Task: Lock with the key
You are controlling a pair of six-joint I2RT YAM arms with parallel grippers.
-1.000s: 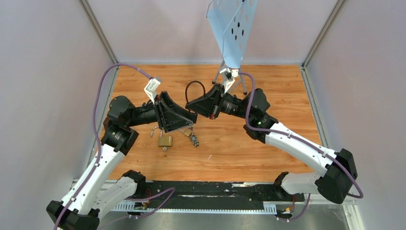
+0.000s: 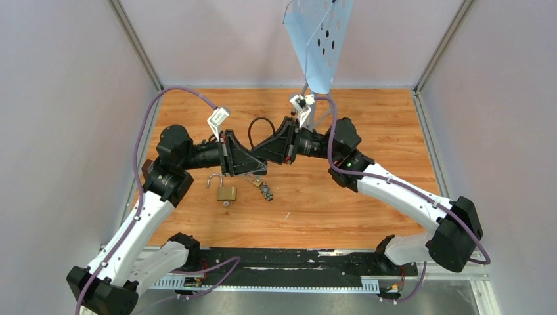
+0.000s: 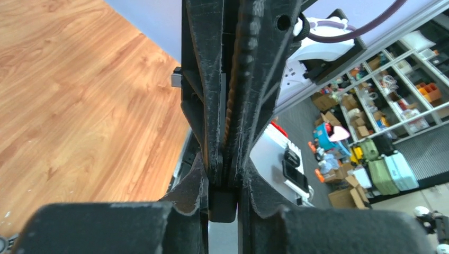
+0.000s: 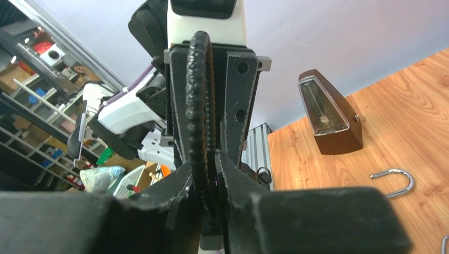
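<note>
My two grippers meet in mid-air above the middle of the table [image 2: 341, 203]. The left gripper [image 2: 261, 168] is shut; whatever is between its fingers is hidden. The right gripper [image 2: 259, 149] faces it, a black cord loop [image 2: 262, 119] standing up behind; in the right wrist view the gap between its fingers is hidden by a black bumpy cord [image 4: 196, 106]. On the table below lie an open brass padlock [image 2: 226, 193], a second lock [image 2: 257, 182] partly under the left gripper and a dark chain-like piece [image 2: 266, 193]. No key can be made out.
A brown box with a clear window [image 4: 328, 121] stands on the table in the right wrist view, near the shackles [image 4: 407, 182] of the padlocks. A light blue perforated metal piece [image 2: 318, 46] rises at the back. The front and right of the table are clear.
Over the last second my right gripper has moved left and up against the left one, and the left arm has shifted slightly right. The locks on the table have not moved.
</note>
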